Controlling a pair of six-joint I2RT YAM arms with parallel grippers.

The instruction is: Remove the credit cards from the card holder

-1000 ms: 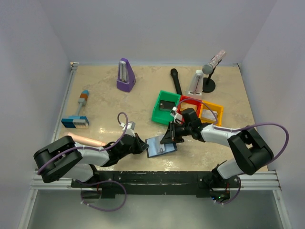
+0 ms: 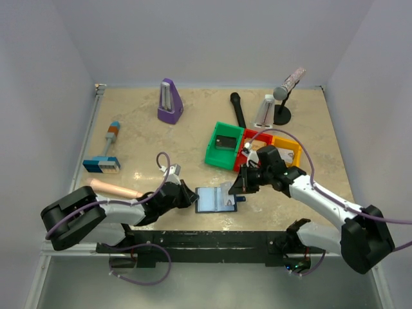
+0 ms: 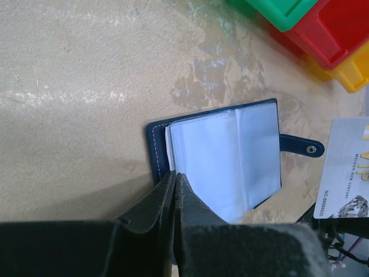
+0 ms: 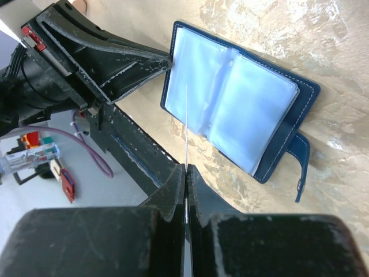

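The blue card holder (image 2: 208,200) lies spread on the table with clear sleeves facing up, its strap (image 3: 300,145) to the right. A silver VIP card (image 3: 346,170) is up off the sleeves at the right of the left wrist view. In the right wrist view the card (image 4: 186,130) appears edge-on as a thin line, pinched between the fingertips of my right gripper, which is above and clear of the holder. My left gripper has its fingers together at the holder's left edge; whether they pinch that edge is hard to see.
Behind the holder stand a green bin (image 2: 212,154), a red bin (image 2: 264,136) and a yellow bin (image 2: 291,143), with items inside. A beige cylinder (image 2: 116,188) lies near the left arm. Open table extends behind the left gripper.
The card has come out of the sleeve, and the right gripper has carried it up and to the right. The holder has settled flatter. My left gripper has hardly moved.
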